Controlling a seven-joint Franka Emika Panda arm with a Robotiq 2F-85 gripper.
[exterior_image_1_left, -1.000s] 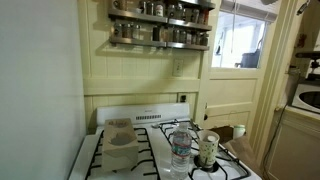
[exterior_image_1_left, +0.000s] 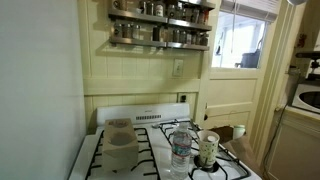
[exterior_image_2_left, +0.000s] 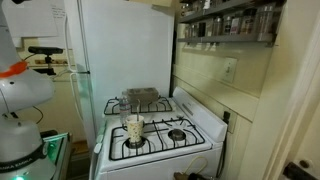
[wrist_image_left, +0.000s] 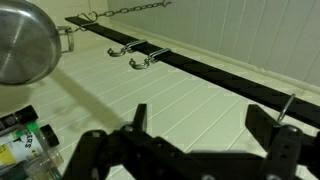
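Note:
In the wrist view my gripper stands open with nothing between its dark fingers. It faces a pale panelled wall crossed by a black rail (wrist_image_left: 205, 75) with metal hooks (wrist_image_left: 150, 58). On the white stove (exterior_image_2_left: 145, 165) are a brown-grey box (exterior_image_1_left: 120, 150), a clear water bottle (exterior_image_1_left: 181, 150) and a pale patterned cup (exterior_image_1_left: 208, 147). The bottle is left of the cup in exterior view 1. None of these three is near the fingers in the wrist view.
A metal pan (wrist_image_left: 28, 45) hangs at the wrist view's upper left, above bottles (wrist_image_left: 25, 145). Spice shelves (exterior_image_1_left: 160, 30) line the wall over the stove. A tall white refrigerator (exterior_image_2_left: 125, 50) stands beside the stove, and a microwave (exterior_image_1_left: 307, 97) sits at the right.
At the top right of exterior view 1, the visible bit of arm has shifted right. The box, bottle and cup on the stove have stayed put.

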